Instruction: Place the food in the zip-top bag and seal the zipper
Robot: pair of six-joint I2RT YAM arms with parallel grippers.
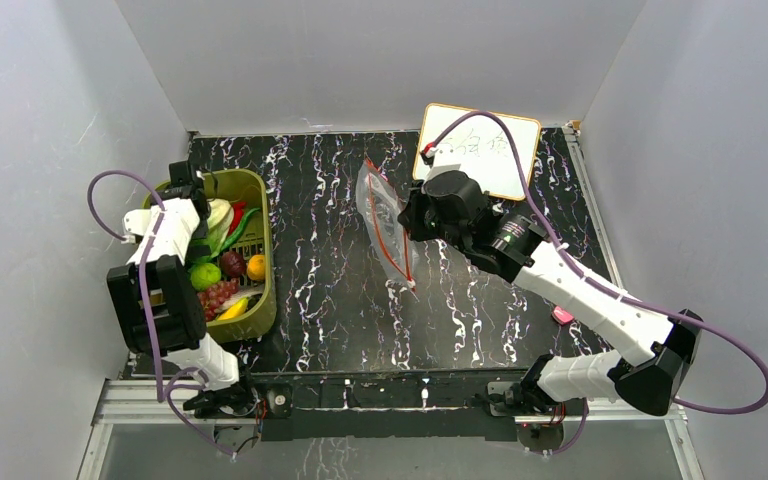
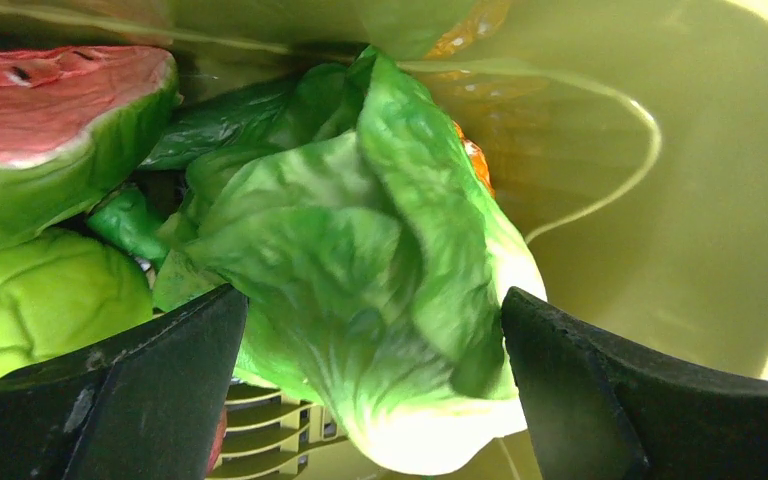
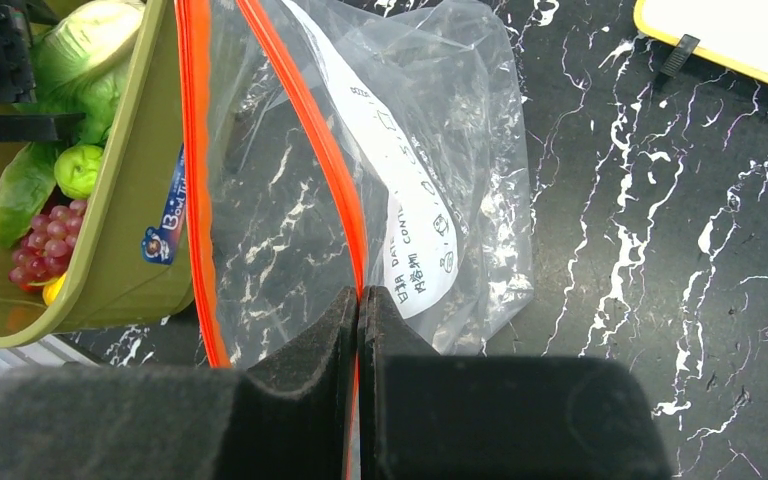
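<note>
My left gripper is open inside the food tub, its fingers on either side of a leafy green lettuce with a pale base. The right finger's tip appears close to the leaves; contact is hard to tell. Over the table, my right gripper is shut on one orange zipper edge of the clear zip top bag. The bag's mouth gapes, its other orange strip hanging apart on the left. Nothing shows inside the bag except its white printed label.
The olive tub stands at the left, its walls close around my left gripper. It also holds a watermelon slice, red grapes, an orange and more food. A whiteboard lies at the back; the table's front middle is clear.
</note>
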